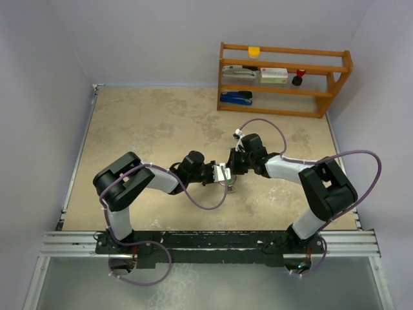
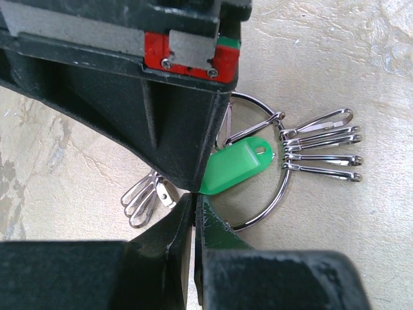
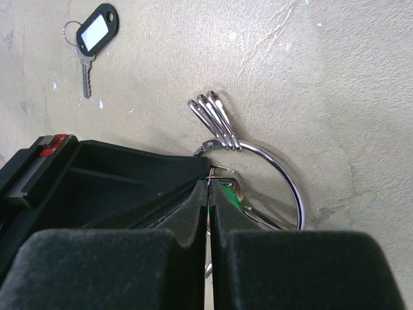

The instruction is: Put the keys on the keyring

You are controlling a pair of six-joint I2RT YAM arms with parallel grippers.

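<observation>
A large metal keyring [image 2: 279, 194] lies on the table with several snap clips [image 2: 322, 147] on its rim. Across its middle is a green key tag, mostly hidden in the right wrist view. My left gripper is shut, its tips at the tag's lower end and the ring's side. My right gripper is shut too, over the ring beside a metal clip [image 3: 226, 173]; whether anything thin is pinched in either is unclear. A key with a black tag [image 3: 97, 29] lies apart from the ring.
More clips [image 3: 216, 119] fan out from the ring's other side. A wooden rack [image 1: 284, 89] holding a stapler [image 1: 236, 98] and boxes stands at the back right. Both arms meet closely over the ring; the table's left and back areas are otherwise bare.
</observation>
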